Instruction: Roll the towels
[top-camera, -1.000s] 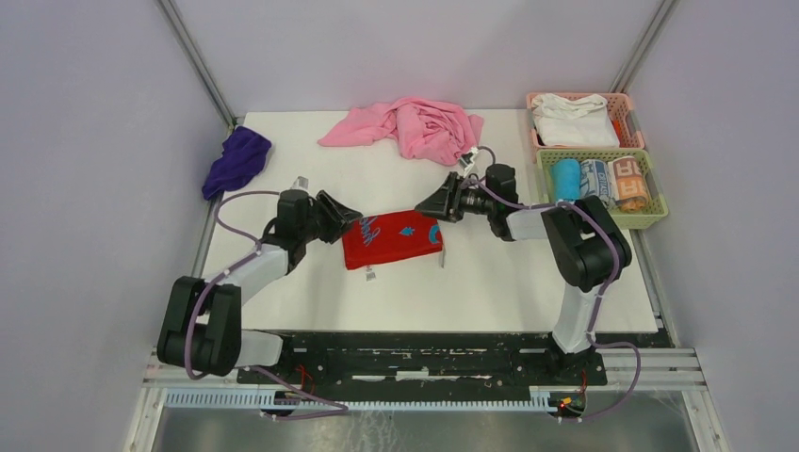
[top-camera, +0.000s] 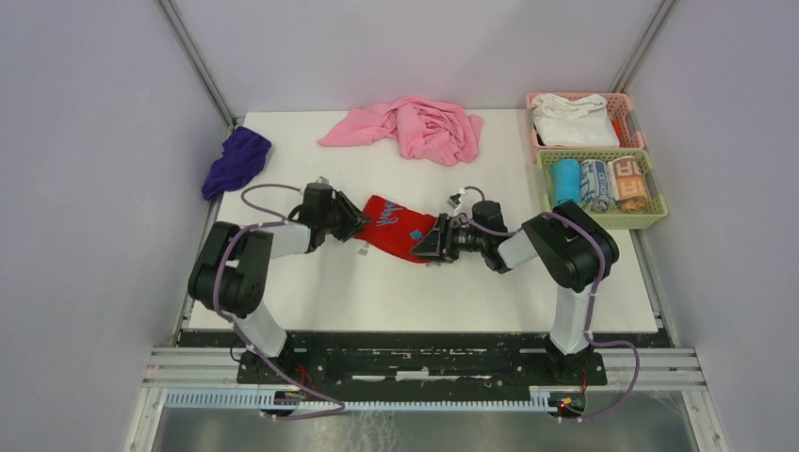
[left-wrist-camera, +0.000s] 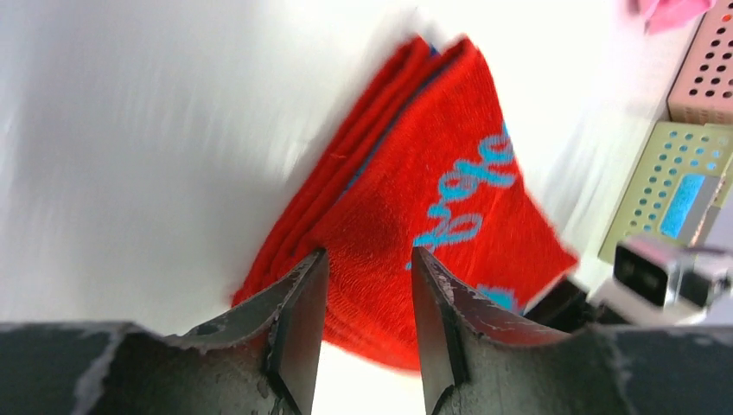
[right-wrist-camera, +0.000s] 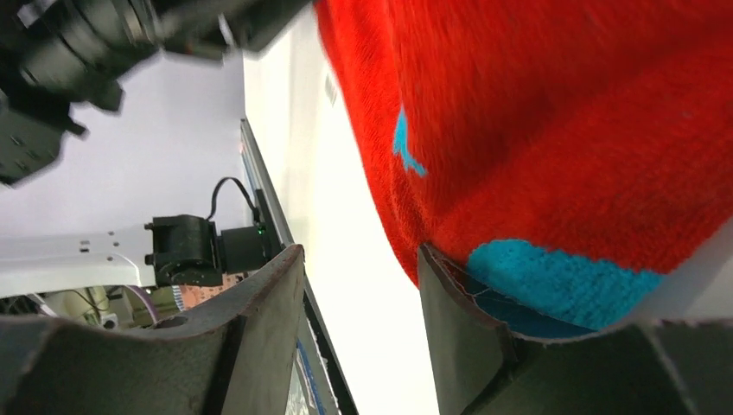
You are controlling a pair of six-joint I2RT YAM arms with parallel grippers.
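Observation:
A folded red towel with blue lettering lies tilted in the middle of the white table. My left gripper is at its left end; in the left wrist view its part-open fingers are over the red cloth. My right gripper is at the towel's right end; in the right wrist view its fingers stand apart, one against the red cloth. Whether either holds cloth between its fingers cannot be seen clearly.
A pink cloth lies at the back, a purple towel at the left edge. A green basket with rolled towels and a pink basket with white cloths stand at the back right. The front of the table is clear.
Both grippers came down to the towel's ends. The left arm has since moved away from the front edge, and the towel has turned, its left end now farther back and its right end nearer.

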